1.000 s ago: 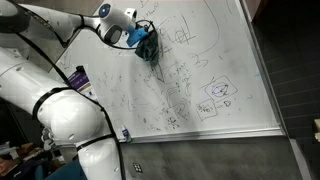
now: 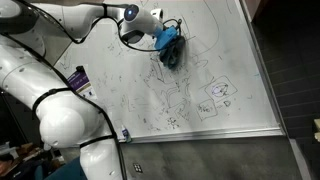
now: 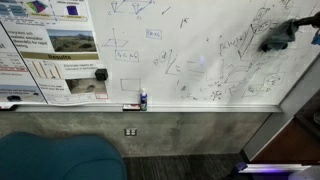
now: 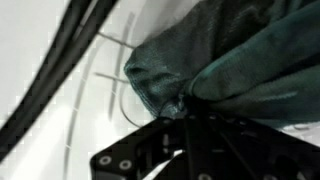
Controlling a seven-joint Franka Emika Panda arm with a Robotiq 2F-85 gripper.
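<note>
A dark green cloth (image 2: 174, 53) hangs bunched from my gripper (image 2: 166, 40) against the upper part of the whiteboard (image 2: 215, 60). In the wrist view the cloth (image 4: 215, 60) fills much of the upper right, its folds gathered at the dark fingers, which are shut on it. The gripper largely hides the pinched part. From the second exterior view, the cloth (image 3: 279, 38) shows at the far upper right, over the written area. Black marker drawings lie around and below it.
Along the board's bottom runs a ledge (image 3: 205, 108) bearing a spray bottle (image 3: 143, 100) and an eraser (image 3: 130, 107). A poster (image 3: 50, 55) covers the board's left side, and a chair (image 3: 60, 158) stands below it.
Gripper and cloth have moved to the right across the board, from near the upper middle-left in exterior view 1. The arm has swung with them. The cloth is still held.
</note>
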